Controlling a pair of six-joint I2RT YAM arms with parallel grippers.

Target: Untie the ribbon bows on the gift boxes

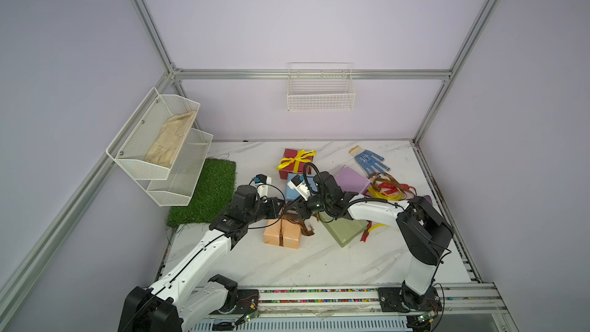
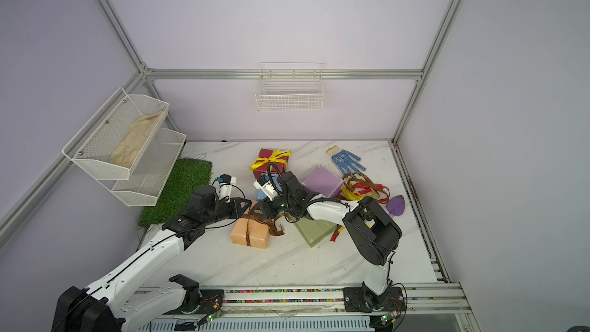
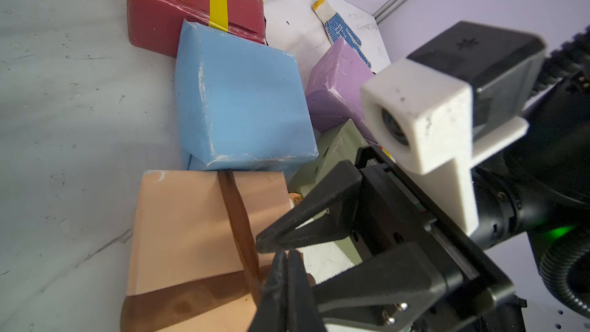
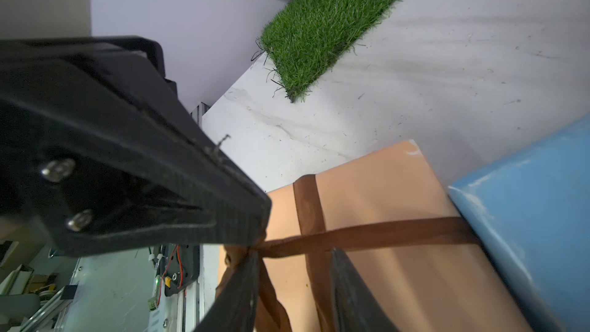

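Note:
The peach gift box (image 1: 272,236) stands in the middle of the table, brown ribbon (image 4: 393,234) crossing its top and loose tails at its right. My left gripper is shut over the box. Ribbon meets its fingertips in the right wrist view; whether any is pinched between them is unclear. Facing it from the right, my right gripper holds its fingers partly apart, with ribbon on the box visible beyond the gap. Both grippers hide the knot in the top views. Farther back, a red box (image 1: 286,163) wears a yellow bow (image 1: 298,159).
A blue box (image 3: 252,95) abuts the peach one. Purple (image 2: 323,179) and green boxes (image 2: 314,231) lie to the right, near a pile of loose ribbons (image 2: 363,189) and a blue glove (image 1: 370,162). The front of the table is clear.

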